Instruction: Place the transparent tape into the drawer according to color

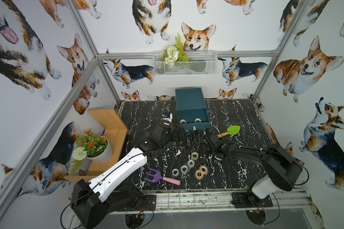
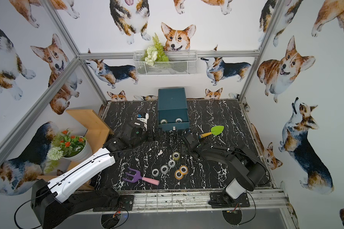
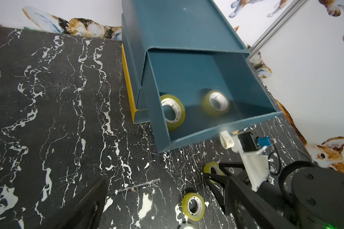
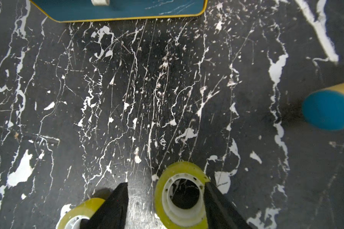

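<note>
The blue-green drawer unit (image 1: 189, 98) stands at the back with its drawer (image 3: 214, 127) pulled out. Two yellowish transparent tape rolls lie inside, a left roll (image 3: 175, 118) and a right roll (image 3: 210, 108). My left gripper is open and empty, in front of the drawer's left side. My right gripper is open over the table, a yellowish roll (image 4: 160, 194) lying flat between its fingers, close to the right one. Another yellowish roll (image 1: 195, 155) lies just left of it. Further front are white-grey rolls (image 1: 184, 169) and two orange rolls (image 1: 203, 169).
A green trowel (image 1: 233, 130) lies right of my right gripper, its blue handle end (image 4: 326, 110) nearby. A purple fork (image 1: 154, 175) lies front left. A wooden shelf with a potted plant (image 1: 102, 151) stands at left. The table's back left is clear.
</note>
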